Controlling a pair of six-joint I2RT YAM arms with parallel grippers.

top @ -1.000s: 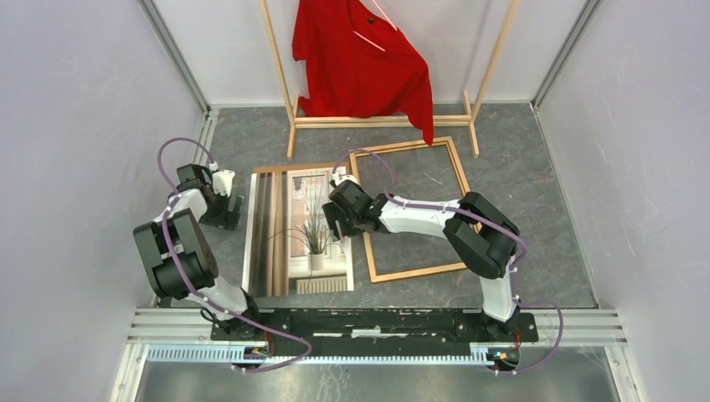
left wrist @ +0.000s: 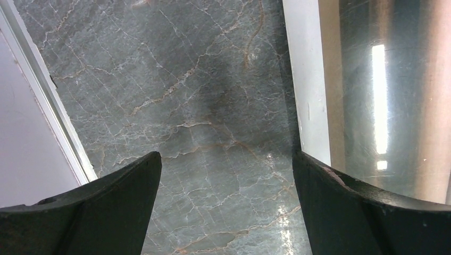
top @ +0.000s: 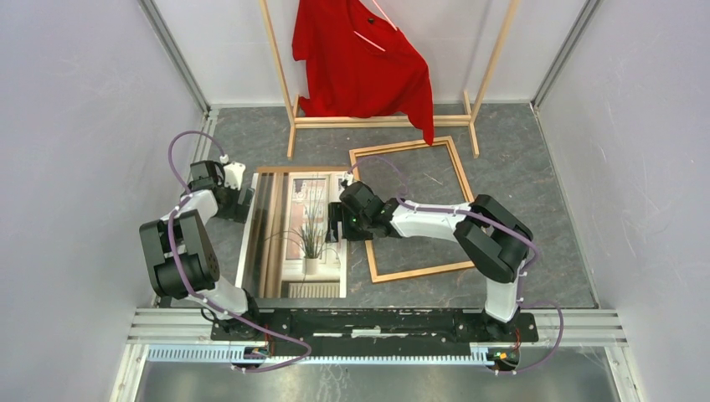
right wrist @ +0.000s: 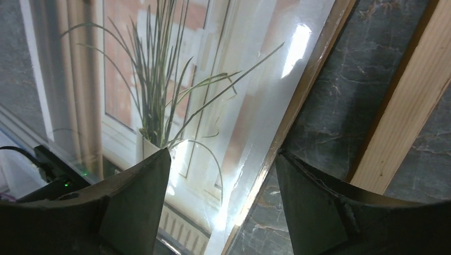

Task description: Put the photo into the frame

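The photo (top: 316, 280), a glossy panel showing a potted plant by a window, lies on the grey floor at left of centre. To its right lies the empty wooden frame (top: 419, 272). My left gripper (top: 241, 205) is open at the photo's left edge. In the left wrist view, bare floor fills its gap, and its right finger (left wrist: 340, 212) overlaps the white edge strip (left wrist: 311, 79). My right gripper (top: 334, 222) is open over the photo's right edge. In the right wrist view, that edge (right wrist: 290, 114) runs between its fingers, close by the right fingertip (right wrist: 287, 164).
A wooden rack (top: 385, 122) with a red shirt (top: 360, 75) stands at the back. The frame's left bar (right wrist: 407, 101) lies just right of the photo. A side wall (left wrist: 26, 133) is near the left gripper. Floor right of the frame is free.
The photo has turned slightly, its near end shifting left. My left gripper moved right to the photo's edge. My right gripper shifted slightly right.
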